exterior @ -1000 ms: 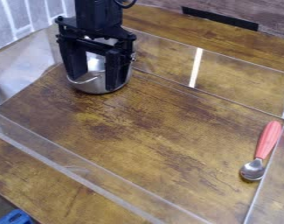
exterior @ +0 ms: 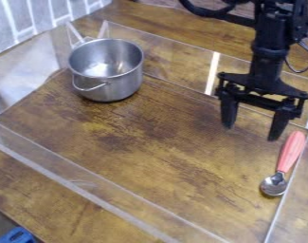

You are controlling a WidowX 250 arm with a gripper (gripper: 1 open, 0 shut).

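Observation:
My black gripper [exterior: 254,113] hangs open over the right side of the wooden table, with nothing visible between its two downward fingers. Just right of it and lower lies a spoon with a pink handle [exterior: 292,151], its metal bowl toward the front. A steel pot [exterior: 107,83] with a wire handle stands at the back left, apart from the gripper.
The wooden table [exterior: 131,166] is bare across the middle and front left. Clear plastic edging runs along its left and front sides. A white tape strip [exterior: 213,68] lies behind the gripper, and a blue object [exterior: 14,236] shows at the bottom left corner.
My gripper has moved from over the pot at the left across to the right, near the spoon. The pot and spoon look unmoved.

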